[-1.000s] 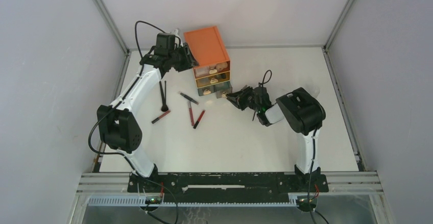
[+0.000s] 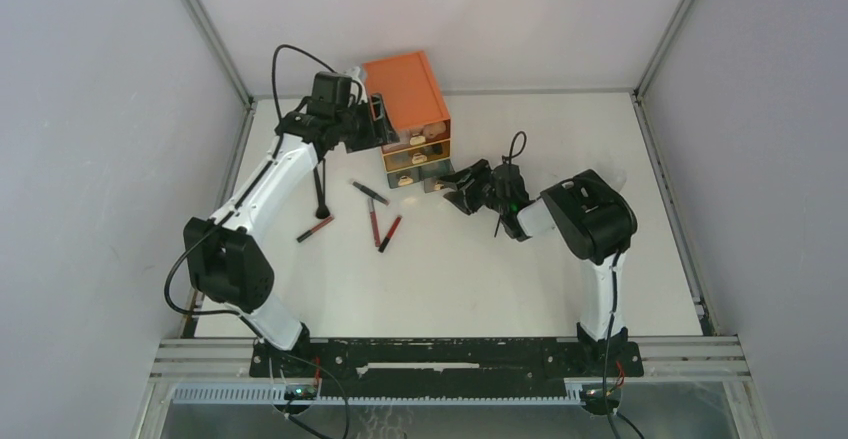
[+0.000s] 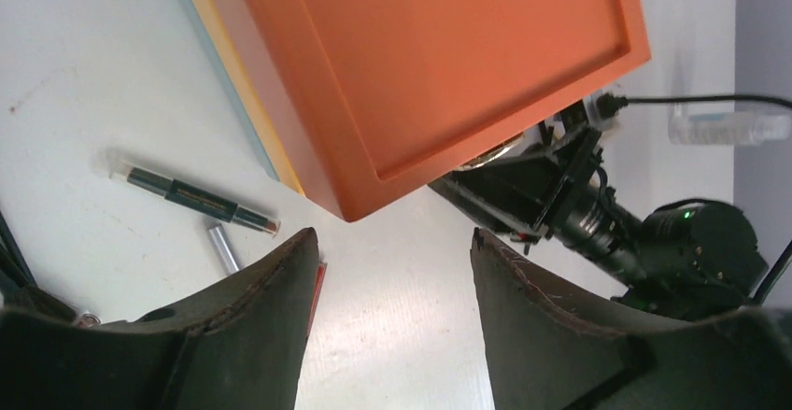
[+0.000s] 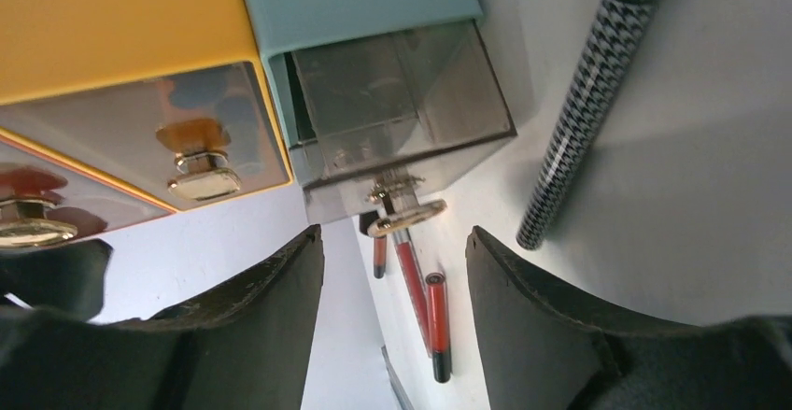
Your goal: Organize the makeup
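The drawer organizer (image 2: pixel 405 89) has an orange top and tiers of clear drawers, yellow and teal below. A bottom drawer (image 4: pixel 420 102) sticks out; its knob (image 4: pixel 406 223) is just ahead of my open right gripper. My left gripper is open over the organizer's near left corner. Loose makeup lies on the table: a dark pencil (image 3: pixel 191 195), red pencils (image 4: pixel 437 321) (image 2: pixel 372 221), a red-black pencil (image 2: pixel 315 229) and a black brush (image 2: pixel 320 196).
A dark patterned tube (image 4: pixel 588 102) lies right of the drawer. The table's front and right areas (image 2: pixel 460 289) are mostly clear. Walls stand at the back and both sides.
My left gripper has shifted right and slightly toward the front. My right gripper has moved toward the organizer's bottom drawer compared with about a second ago.
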